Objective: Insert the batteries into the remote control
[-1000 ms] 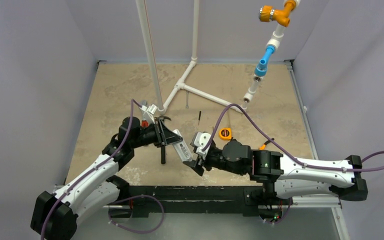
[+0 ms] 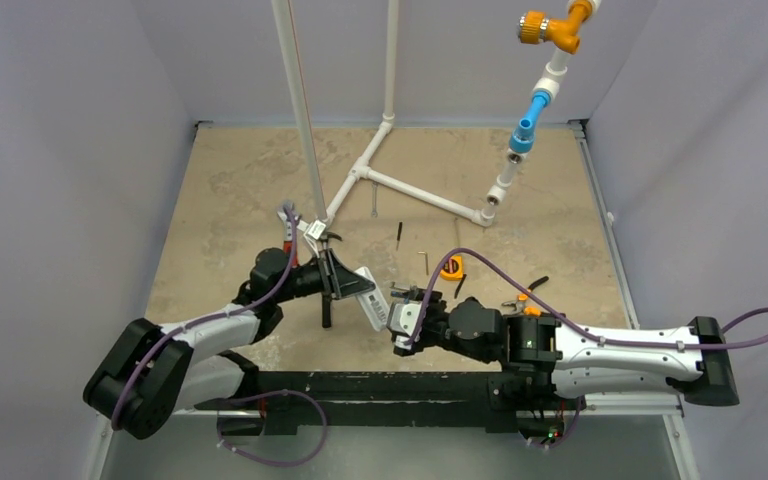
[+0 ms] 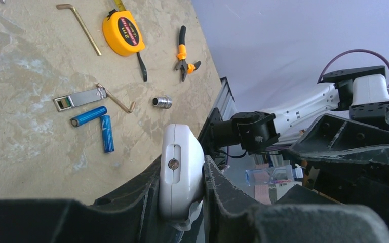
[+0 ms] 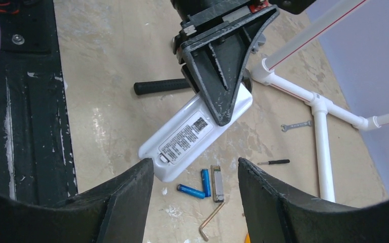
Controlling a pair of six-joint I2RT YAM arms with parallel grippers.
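Observation:
A white remote control (image 3: 181,172) is pinched between the fingers of my left gripper. Its labelled face, with a barcode, shows in the right wrist view, where the remote (image 4: 182,136) is raised over the table and tilted. My right gripper stands apart from it, fingers spread with nothing between them. From above, it faces the remote's lower end. Two blue batteries, one (image 3: 89,116) almost touching the other (image 3: 107,134), lie on the table. Whether the remote has an open battery bay cannot be seen.
Beside the batteries lie a flat silvery piece (image 3: 83,97) and a bent brass-coloured rod (image 3: 115,97). A metal socket (image 3: 162,102), yellow tape measure (image 3: 123,33) and pliers (image 3: 183,53) are farther off. The hammer (image 4: 162,86) lies below my left gripper. White pipes (image 2: 420,192) stand behind.
My right gripper has drawn back from the remote's end, and its fingers now look wider apart. The left arm has turned and carried the remote slightly to the right and toward the front edge.

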